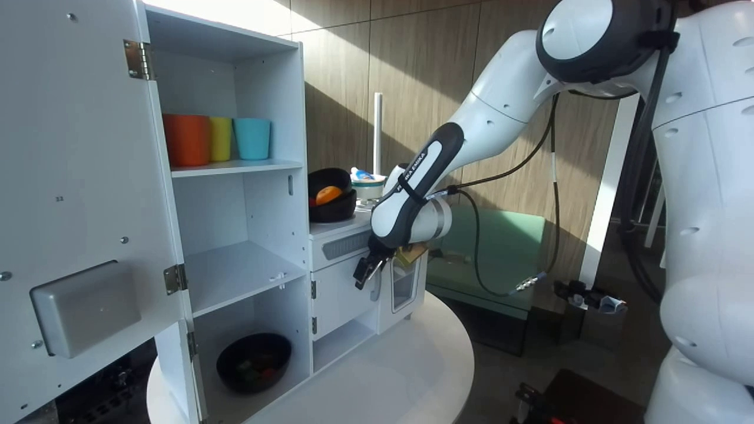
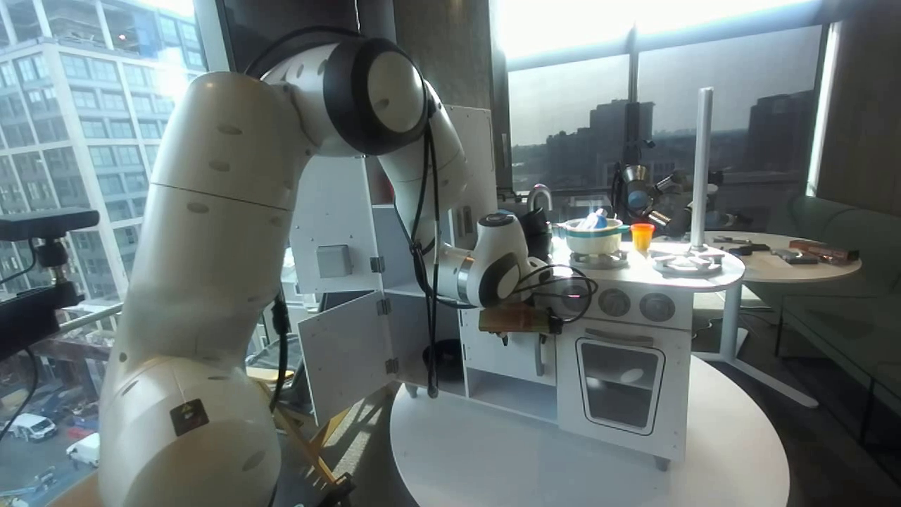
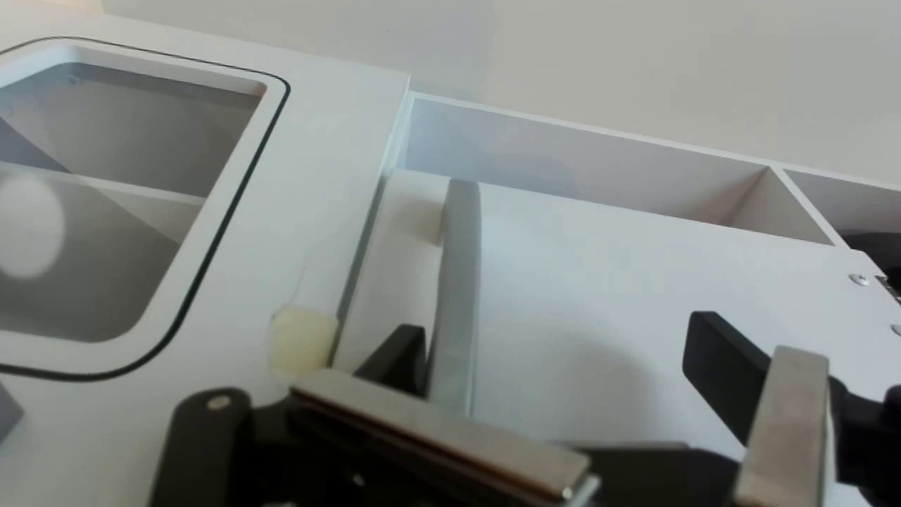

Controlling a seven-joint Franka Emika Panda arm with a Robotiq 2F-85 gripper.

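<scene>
In the wrist view my gripper is open, its fingers wide apart in front of the white cabinet door (image 3: 583,270). The door's grey vertical handle (image 3: 460,287) lies between them, close beside the left finger (image 3: 403,359); whether they touch I cannot tell. The door looks shut. In exterior view 1 the gripper (image 1: 367,272) is at the front of this door, under the counter. From exterior view 2, the arm partly hides the door (image 2: 498,359), while its handle (image 2: 538,355) shows just below the gripper.
The oven door (image 3: 228,236) is left of the handle in the wrist view. In exterior view 1, the tall cupboard stands open with cups (image 1: 187,140) and a black bowl (image 1: 254,361) inside. Stacked black bowls (image 1: 332,208) sit on the counter. The white tabletop (image 1: 396,381) is clear in front.
</scene>
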